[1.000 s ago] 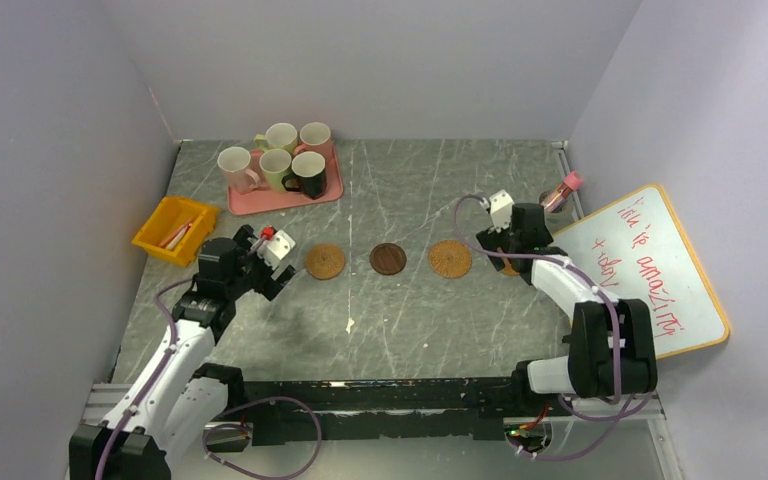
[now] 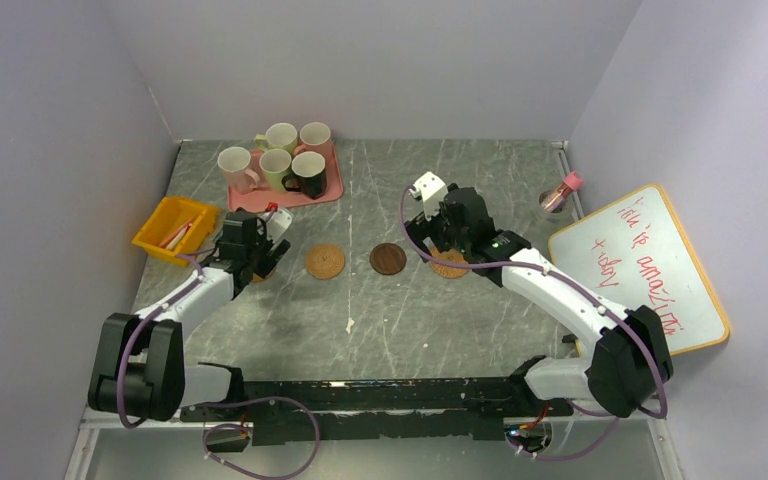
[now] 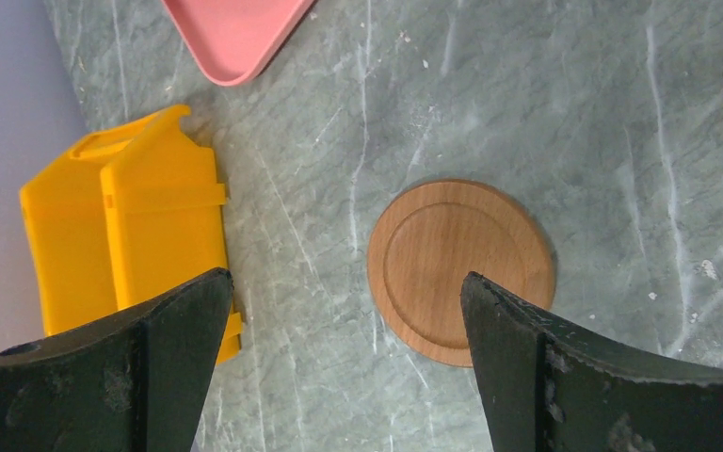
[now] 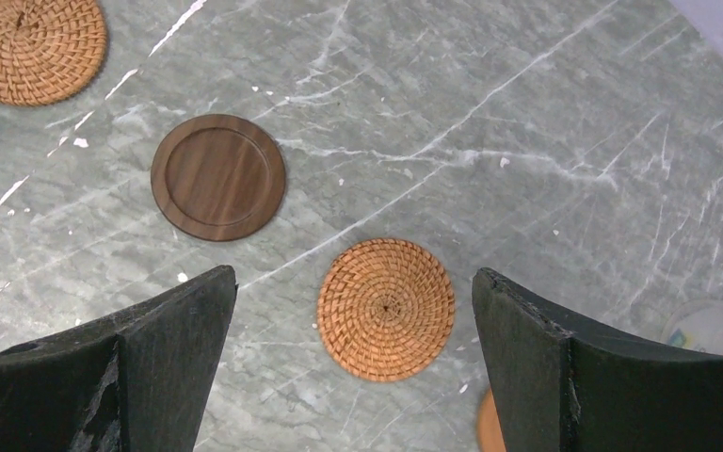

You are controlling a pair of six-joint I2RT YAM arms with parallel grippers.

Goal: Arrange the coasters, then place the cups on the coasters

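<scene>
Several cups, among them a black cup [image 2: 310, 172] and a pink cup [image 2: 237, 168], stand close together on the pink tray [image 2: 290, 199] at the back left. Coasters lie in a row across the table: a light wooden coaster [image 3: 461, 268], a woven coaster [image 2: 325, 261], a dark wooden coaster [image 4: 217, 177], a second woven coaster [image 4: 386, 310] and a second light wooden coaster. My left gripper is open above the light wooden coaster, empty. Over the second woven coaster my right gripper hangs open, with nothing held. In the top view the arms partly cover the coasters beneath them.
A yellow bin [image 2: 176, 229] with items inside stands at the left edge. To the right are a whiteboard [image 2: 640, 270] with red writing and a pink-capped container [image 2: 560, 192]. The table's back right and front middle are bare.
The right arm has swung left and reached inward, from the rightmost coaster to the second woven one. My left gripper has shifted slightly with its arm raised and reaching farther forward. Cups and coasters have stayed put.
</scene>
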